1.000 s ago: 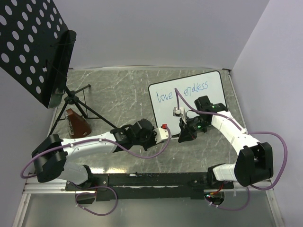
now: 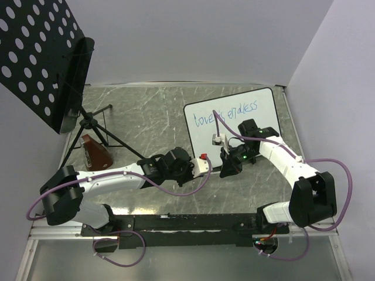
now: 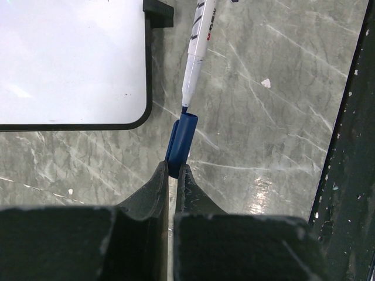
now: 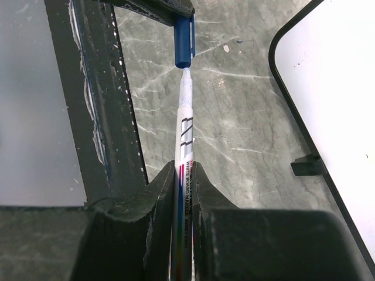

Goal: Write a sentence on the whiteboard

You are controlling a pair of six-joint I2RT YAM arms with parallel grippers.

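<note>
The whiteboard [image 2: 205, 136] carries blue handwriting, "love is endless", partly covered by a purple cable in the top view. In the left wrist view my left gripper is shut on a blue marker cap [image 3: 185, 140], its mouth facing a white whiteboard marker. The marker [image 4: 185, 132] is clasped by my right gripper, which is shut on its barrel. The marker's narrow tip is at the cap's mouth, roughly in line with it; how far it enters cannot be told. Both grippers are in front of the board's lower edge.
A black tripod stand [image 2: 89, 122] and a brown box-like object [image 2: 96, 153] are at the left. Grey marbled tabletop [image 2: 140, 117] lies clear left of the board. The dark table edge [image 2: 176, 222] runs along the front. Purple cables [image 2: 348, 193] trail from both arms.
My right gripper has shifted slightly left, bringing the marker closer to the cap. The left arm has stayed in place, and the writing looks the same.
</note>
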